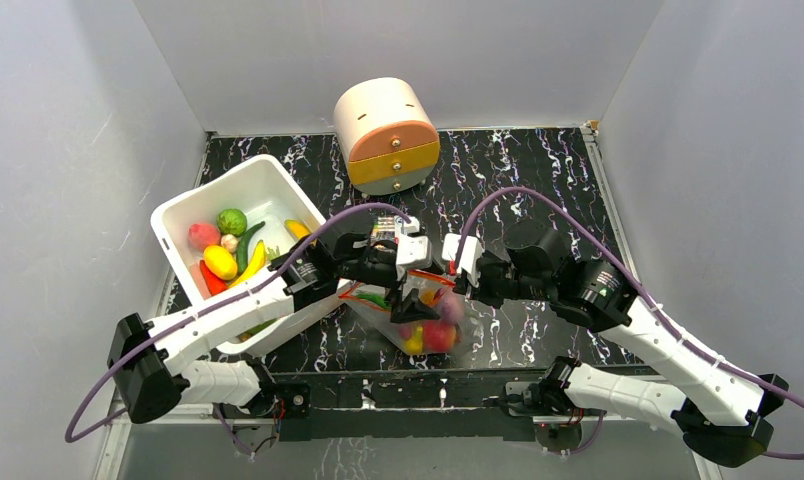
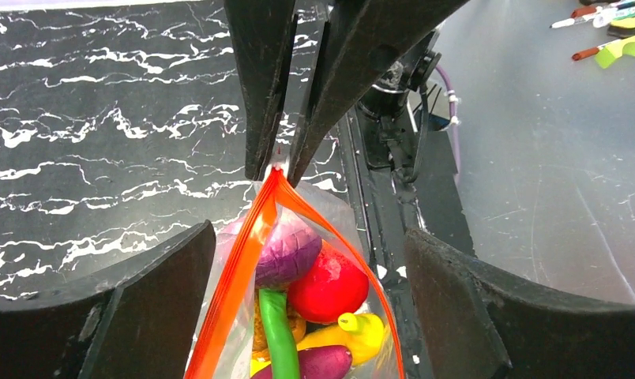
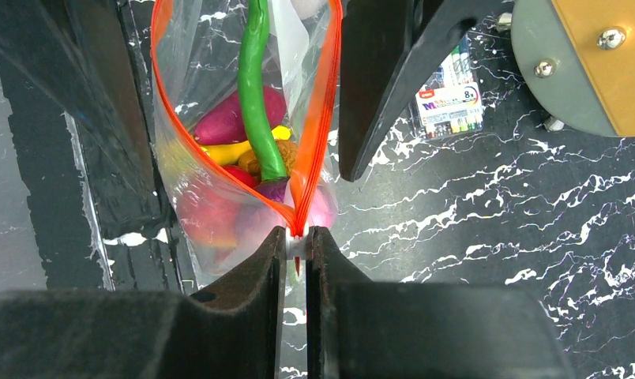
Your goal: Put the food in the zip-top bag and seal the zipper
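Note:
The zip top bag (image 1: 428, 325) with orange zipper (image 2: 243, 268) sits at the table's front middle, holding toy food: a purple onion (image 2: 287, 249), red piece (image 2: 330, 284), green pepper (image 3: 251, 87), yellow and purple pieces. My right gripper is shut on the zipper's end corner. My left gripper is open, its fingers on either side of the bag's mouth near that corner, nothing gripped between them.
A white bin (image 1: 173, 225) of toy food stands left. A small drawer cabinet (image 1: 383, 120) is at the back, with a pack of markers (image 3: 449, 110) before it. The table's back right is clear.

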